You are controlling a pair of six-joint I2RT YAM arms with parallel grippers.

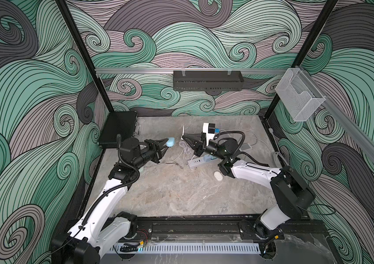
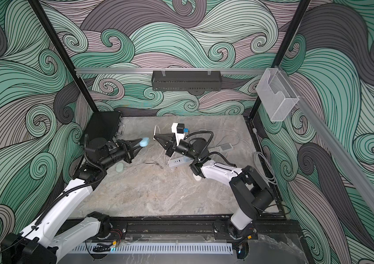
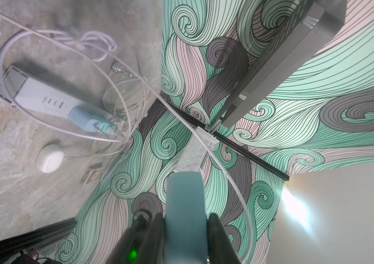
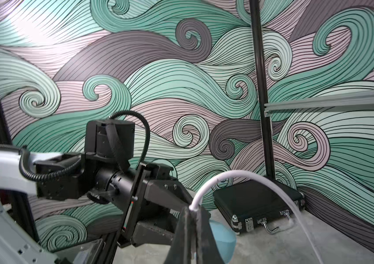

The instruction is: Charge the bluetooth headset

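Note:
Held out in the air by my left gripper (image 1: 164, 143) is the light blue headset case (image 3: 185, 215), clamped between its fingers and seen edge-on in the left wrist view. My right gripper is shut on the end of a white charging cable (image 4: 248, 173), which arcs up from its fingertips and down to the right. The plug itself is mostly hidden by the fingers. In the top views the two grippers face each other above the table with a small gap between them. The right wrist view has the case partly behind my right fingertips.
A white power strip (image 3: 48, 96) with a blue plug lies on the table, beside a round white puck (image 3: 49, 158) and loose cables. A black case (image 1: 117, 129) stands at the back left. The table's front (image 1: 187, 195) is clear.

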